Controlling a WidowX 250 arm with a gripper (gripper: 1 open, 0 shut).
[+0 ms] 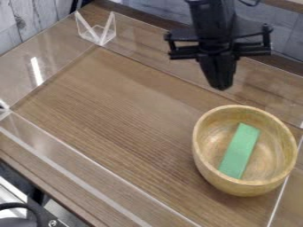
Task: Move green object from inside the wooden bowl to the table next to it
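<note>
The green object (239,152) is a flat, elongated block lying inside the round wooden bowl (206,162) at the lower right. It leans lengthwise across the bowl's floor, its upper end toward the far side. My dark gripper (219,82) is up at the top right, behind and above the bowl, clear of the rim. Its fingertips are dark and bunched in this view, so their opening does not show clearly. No green shows at the gripper.
Bare wooden table (112,111) spreads out left of the bowl. A white wire-like holder (97,29) stands at the far left back. Dark cables (27,199) lie off the table's edge at the lower left.
</note>
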